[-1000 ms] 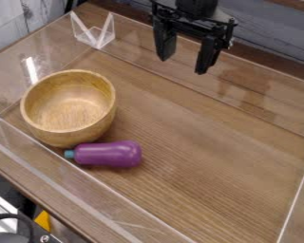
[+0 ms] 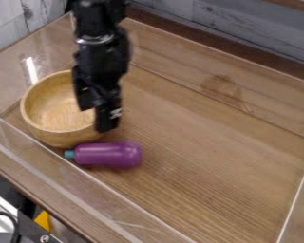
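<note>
My black gripper [image 2: 94,106] is low over the left part of the table, above a tan bowl [image 2: 43,106], its fingers apart at the bowl's right side and empty. A purple eggplant [image 2: 106,155] with a teal tip lies just below the bowl, apart from my fingers.
The wooden table [image 2: 224,161] is clear across the middle and right. A pale raised edge runs along the back and right. Cables and a small yellow object [image 2: 43,220] are at the lower left, outside the table's edge.
My gripper has come from the back right of the table toward the front left, down to the bowl. The bowl and eggplant look unmoved.
</note>
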